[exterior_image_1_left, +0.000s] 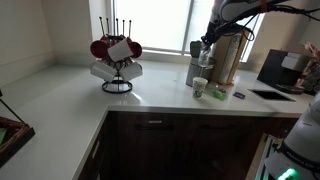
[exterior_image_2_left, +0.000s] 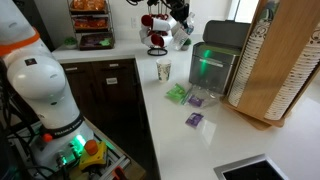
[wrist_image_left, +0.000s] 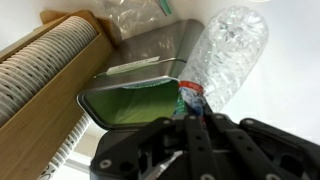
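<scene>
My gripper is shut on the neck end of a clear plastic bottle (wrist_image_left: 222, 58), which has red and blue near its neck. In the wrist view the bottle overlaps the edge of a grey metal bin (wrist_image_left: 155, 74) with an open, green-looking inside. From the first exterior view, the bottle (exterior_image_1_left: 204, 57) hangs beneath the gripper (exterior_image_1_left: 207, 43), above the counter near the bin (exterior_image_1_left: 196, 73). In the second exterior view the bottle (exterior_image_2_left: 182, 36) appears just left of the bin (exterior_image_2_left: 214, 67); whether they touch is unclear.
A ribbed wooden-sided holder (exterior_image_2_left: 268, 60) stands beside the bin. A white cup (exterior_image_2_left: 163, 70), a green packet (exterior_image_2_left: 178, 93) and a purple packet (exterior_image_2_left: 194, 119) lie or stand on the counter. A mug rack (exterior_image_1_left: 117, 70) is farther left; open counter lies between.
</scene>
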